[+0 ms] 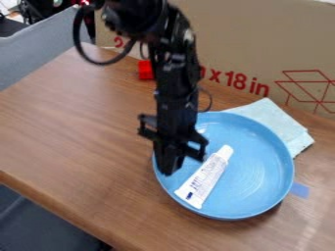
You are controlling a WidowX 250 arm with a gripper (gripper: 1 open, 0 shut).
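Note:
A white toothpaste tube [205,176] lies diagonally inside a light blue plate [264,194] at the right of the table. My black gripper [167,162] is shut and hovers over the plate's left rim, left of the tube and apart from it, with nothing visible between its fingers.
A folded pale cloth [272,120] lies behind the plate. A red object [145,71] sits by a large cardboard box [262,49] at the back. The wooden table [72,127] is clear on the left. A grey chair stands beyond the left edge.

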